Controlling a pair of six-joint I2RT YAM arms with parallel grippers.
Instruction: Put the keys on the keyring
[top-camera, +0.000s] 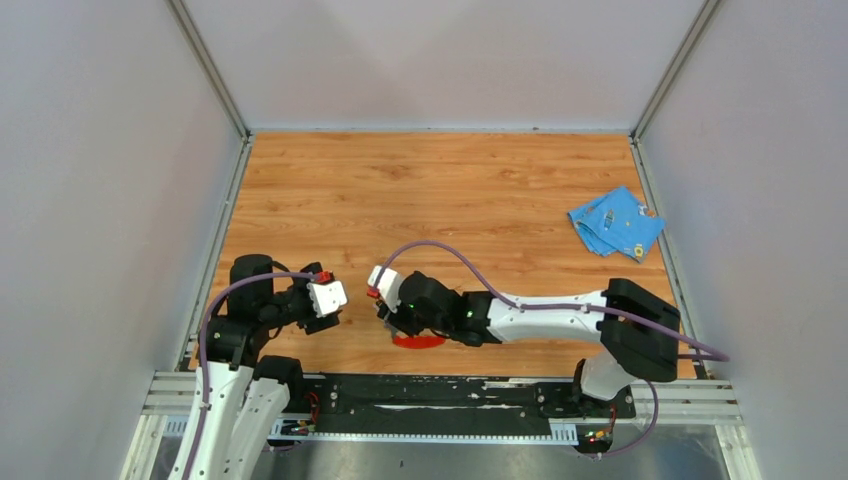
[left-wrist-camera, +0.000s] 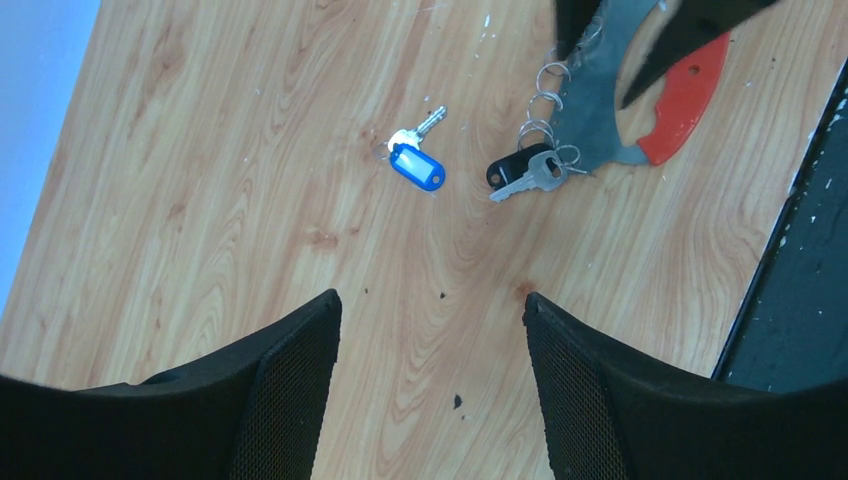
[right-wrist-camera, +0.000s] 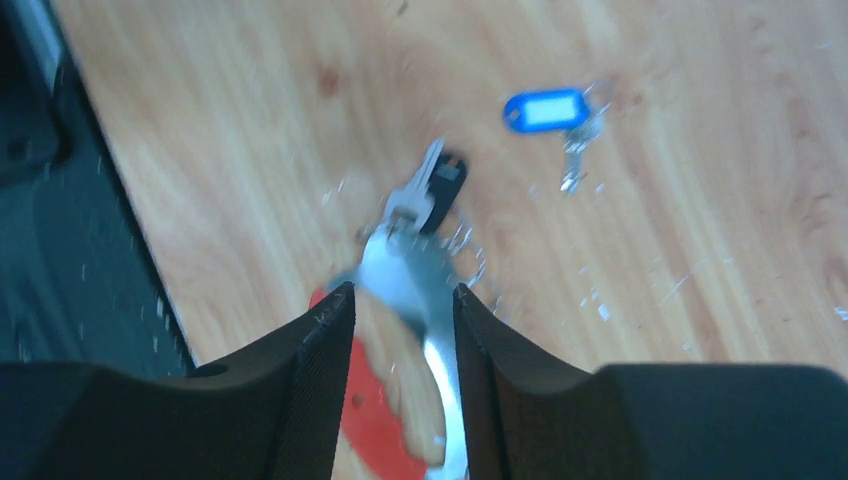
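A blue-tagged key (left-wrist-camera: 417, 166) and a silver key with black tag (left-wrist-camera: 532, 174) lie on the wood. Small rings (left-wrist-camera: 549, 95) lie along a grey-and-red curved piece (left-wrist-camera: 687, 97) beside the second key. My left gripper stands open, empty, with the keys ahead of it in its wrist view. My right gripper has its fingers apart above the curved piece, which shows between them in its blurred wrist view; nothing appears held. In the top view the right gripper hides most of these items.
A folded blue cloth (top-camera: 615, 222) lies at the right of the board (top-camera: 440, 180), whose back and middle are clear. A dark rail (top-camera: 430, 400) runs along the front edge, close to the curved piece. White walls enclose the sides and back.
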